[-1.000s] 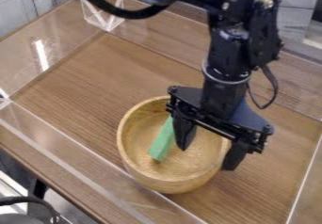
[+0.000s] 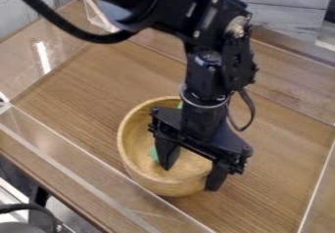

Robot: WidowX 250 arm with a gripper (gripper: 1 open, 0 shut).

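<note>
A tan round bowl (image 2: 136, 147) sits on the wooden table. My black gripper (image 2: 191, 163) is down over it, its fingers reaching into the bowl and hiding much of the inside. A small green item (image 2: 155, 153) in the bowl peeks out at the left of the gripper, mostly covered. Whether anything is between the fingers cannot be seen.
Bare wooden table (image 2: 92, 80) lies to the left and behind the bowl, with more free surface at the right. Clear edging runs along the left and front, and a cable hangs at the lower left.
My gripper has moved left and lower over the bowl, now covering most of the green item that was more visible before.
</note>
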